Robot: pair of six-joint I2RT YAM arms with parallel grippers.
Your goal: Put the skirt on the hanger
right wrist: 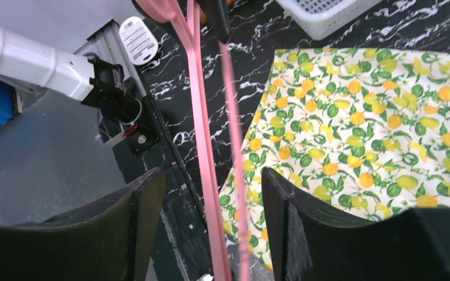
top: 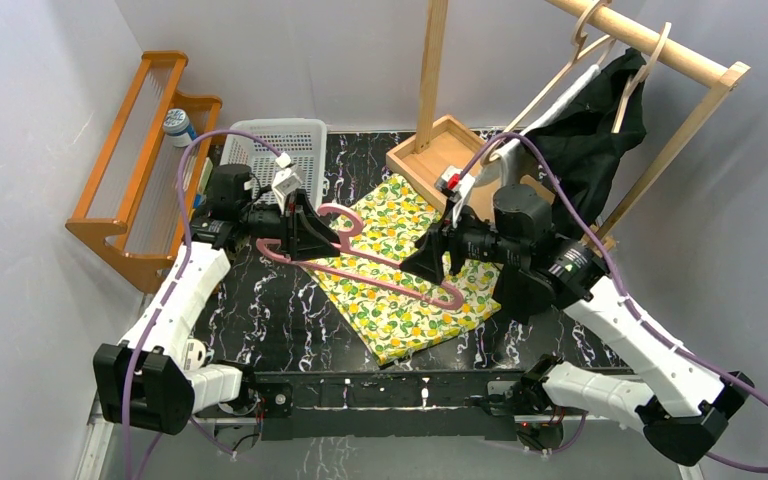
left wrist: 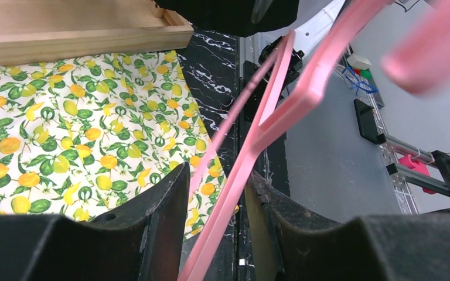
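A pink hanger (top: 380,285) is held in the air over the lemon-print skirt (top: 390,330), which lies flat on the dark marble table. My left gripper (top: 315,250) is at the hanger's left part; in the left wrist view the pink bar runs between its fingers, which are part apart. My right gripper (top: 425,265) is at the hanger's right part; in the right wrist view its fingers stand apart, with the hanger's bars (right wrist: 208,175) passing between or just beyond them.
A wooden rack (top: 690,60) with hangers and dark clothing stands at the back right above a wooden tray (top: 440,150). A white basket (top: 300,135) and a wooden shelf (top: 90,220) are at the left.
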